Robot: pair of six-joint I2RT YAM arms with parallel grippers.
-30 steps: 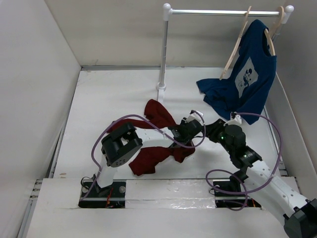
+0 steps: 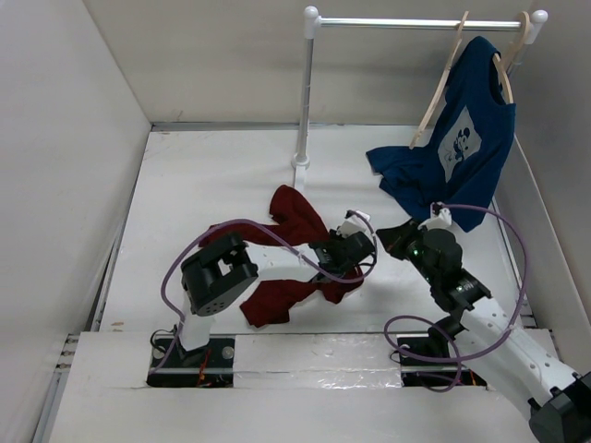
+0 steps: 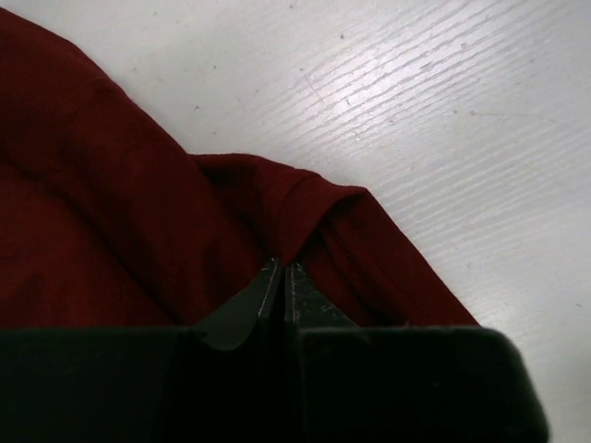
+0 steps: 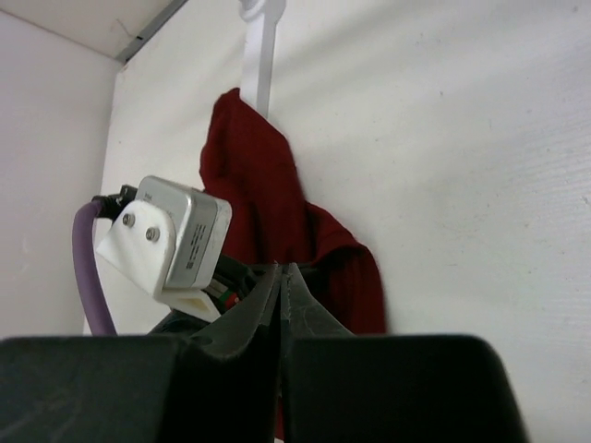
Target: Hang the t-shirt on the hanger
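Note:
A dark red t-shirt (image 2: 286,295) lies crumpled on the white floor under my left arm. My left gripper is shut, its tips down at a fold of the red cloth (image 3: 111,203); whether any cloth is pinched between them I cannot tell. To its right, my right gripper is shut, with nothing visible between its fingers. A bare wooden hanger (image 2: 438,85) hangs on the rail (image 2: 397,23), left of a blue t-shirt (image 2: 480,138) on another hanger, whose lower part rests on the floor.
The rack's post (image 2: 304,101) stands at the back centre, its foot beside the red cloth. Walls close in the space on the sides and back. Bare floor (image 2: 203,166) shows at the back left and around my right gripper.
My left arm has shifted slightly left and toward the front over the red t-shirt. The right arm and the hanging things look almost unchanged.

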